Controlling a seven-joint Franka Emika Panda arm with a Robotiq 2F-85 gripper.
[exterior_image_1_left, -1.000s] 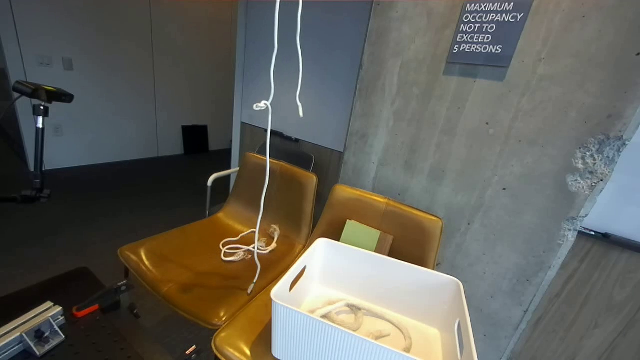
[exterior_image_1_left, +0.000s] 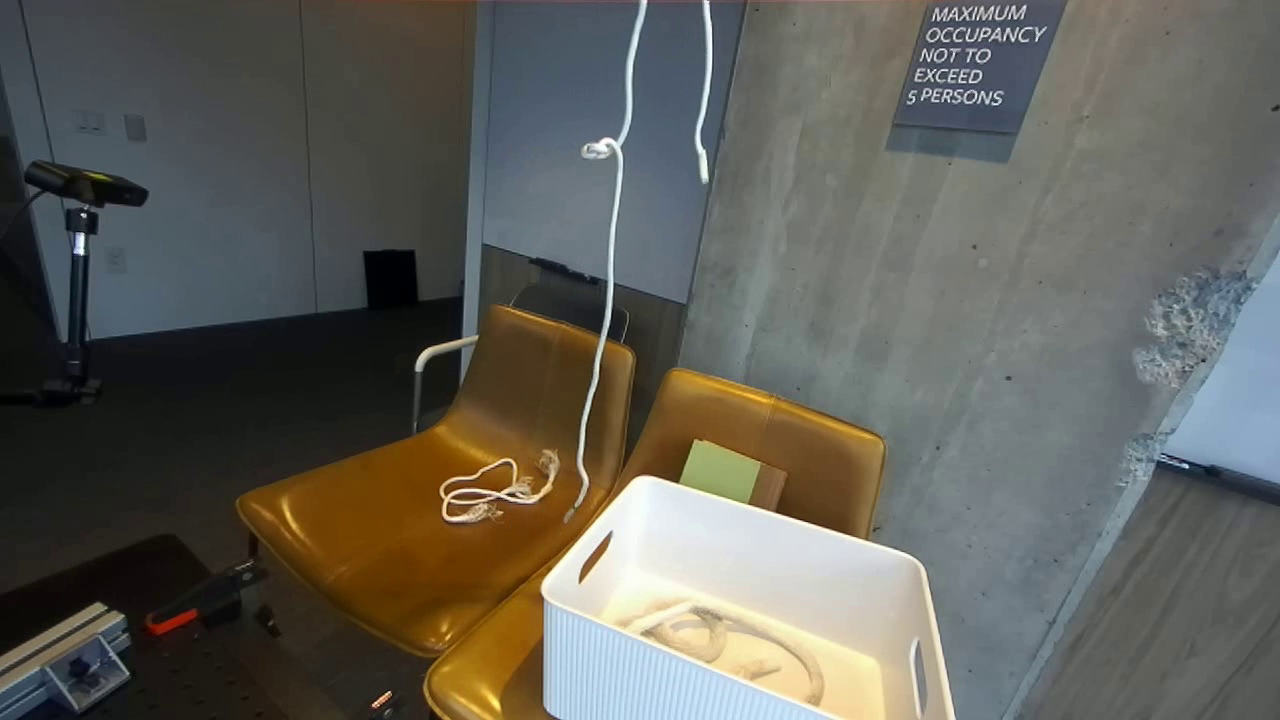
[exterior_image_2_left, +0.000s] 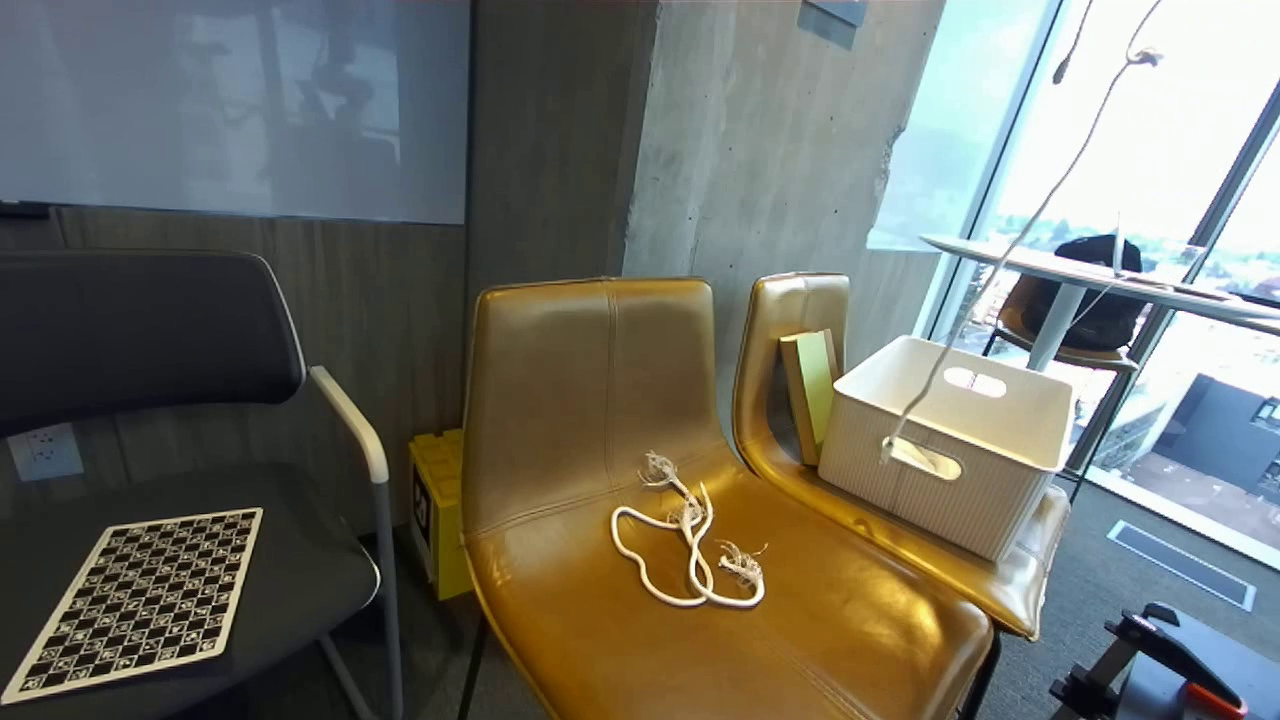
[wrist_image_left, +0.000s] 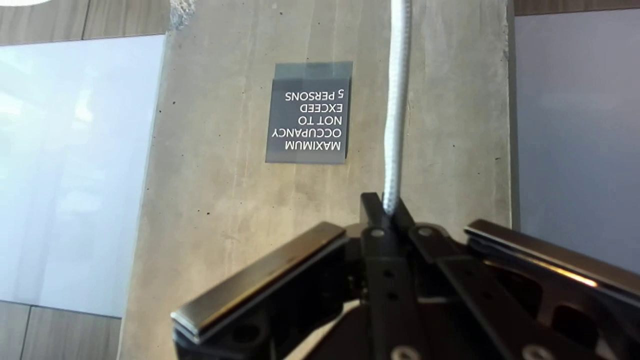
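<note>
A long white rope (exterior_image_1_left: 609, 264) with a knot in it hangs from above the frame in exterior view 1, its lower end by the chair seats. Beside it dangles a shorter free end (exterior_image_1_left: 705, 96). In the wrist view my gripper is shut on the rope (wrist_image_left: 396, 102), which is pinched between the fingertips. Neither exterior view shows the gripper. In exterior view 2 the hanging rope (exterior_image_2_left: 1039, 216) passes in front of the white bin (exterior_image_2_left: 1008, 480). Rope pieces (exterior_image_1_left: 684, 630) lie inside the bin, and another frayed white rope (exterior_image_2_left: 702, 582) rests on a brown chair.
The bin stands on the right-hand brown chair (exterior_image_1_left: 780, 414), with a green box (exterior_image_1_left: 720, 470) behind it. A concrete column (exterior_image_1_left: 960, 300) rises beyond. The left brown chair (exterior_image_1_left: 396, 504) has bare seat around its rope. Dark clamp hardware (exterior_image_1_left: 210, 600) sits at lower left.
In exterior view 1 the hanging rope has moved right and upward, both its knotted strand and its shorter end. The chairs, the bin and the rope on the seat have not moved.
</note>
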